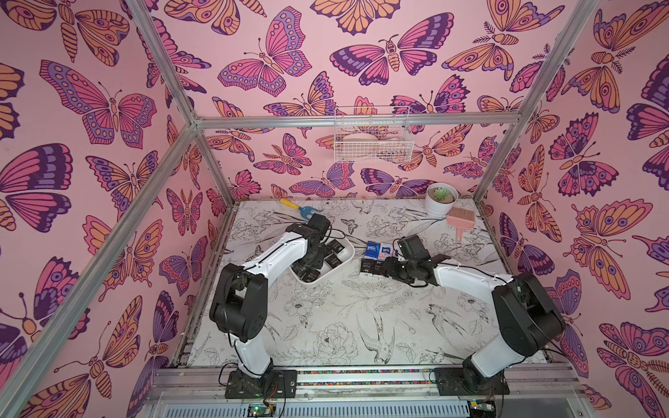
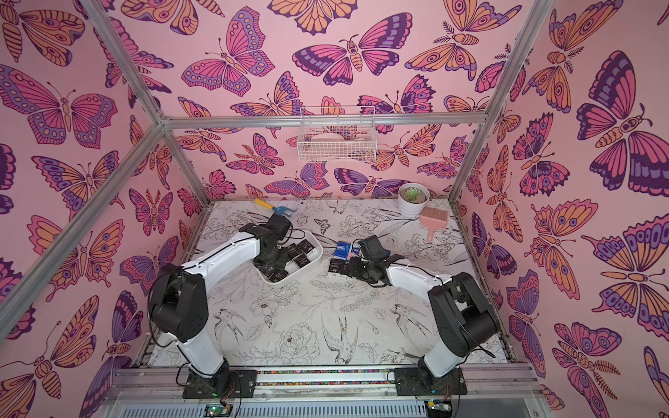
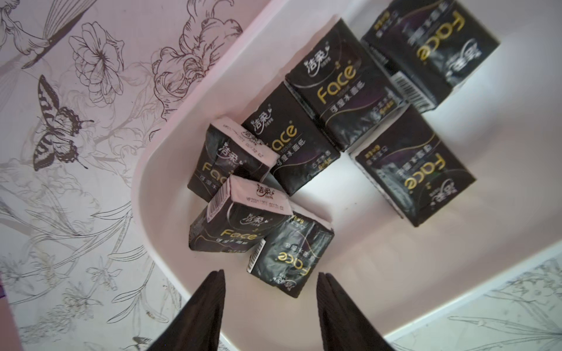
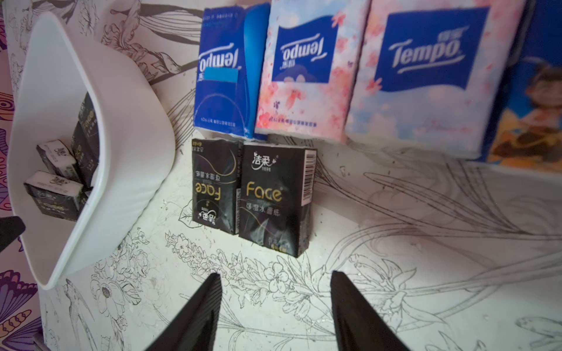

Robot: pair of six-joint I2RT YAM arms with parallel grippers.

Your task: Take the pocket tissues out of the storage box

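Note:
Several black tissue packs [image 3: 335, 85] lie inside the white storage box [image 3: 158, 193], some flat and some tilted against each other near its end wall. Over that end of the box, my left gripper stands open, its gap empty, just short of a leaning pack [image 3: 289, 252]. Outside the box, two black tissue packs [image 4: 275, 196] rest side by side on the table. My right gripper hangs open close by them, with nothing between its fingers. In the top left view, the left arm covers part of the box [image 1: 346, 259].
A row of blue and pink Tempo packs [image 4: 298, 64] lies behind the two black ones. At the back are a blue trowel with a yellow handle [image 1: 289, 204], a potted plant [image 1: 440, 202] and a pink brush [image 1: 460, 218]. The table's front half is clear.

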